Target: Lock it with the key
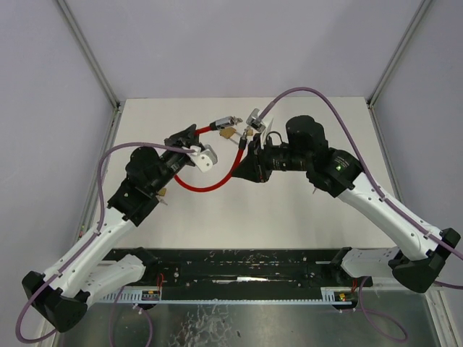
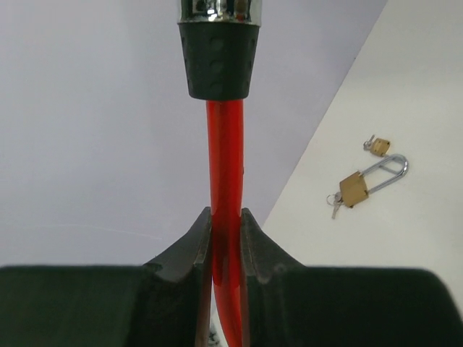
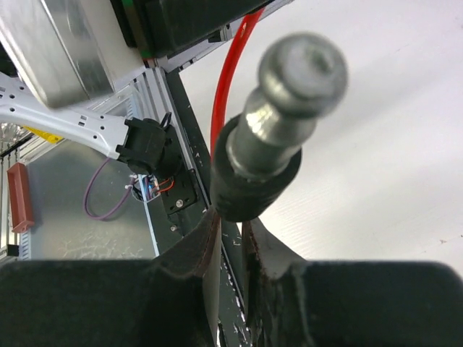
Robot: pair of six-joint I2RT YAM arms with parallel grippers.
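My left gripper is shut on the red cable [image 2: 226,159], just behind its dark collar and silver end [image 2: 217,61]; in the top view the silver lock head [image 1: 225,123] with keys points right. My right gripper holds the cable's other end, a grooved metal pin [image 3: 293,87] with a black collar [image 3: 253,195], upright close to its fingertips; exact finger contact is partly hidden by the collar. The two ends are apart, and the cable loops downward between the grippers.
A brass padlock [image 2: 353,189] with long shackle and keys and a small padlock [image 2: 380,147] lie on the white board [image 1: 217,224]. Another brass lock [image 1: 162,192] lies left of the loop. The board's right side is mostly clear.
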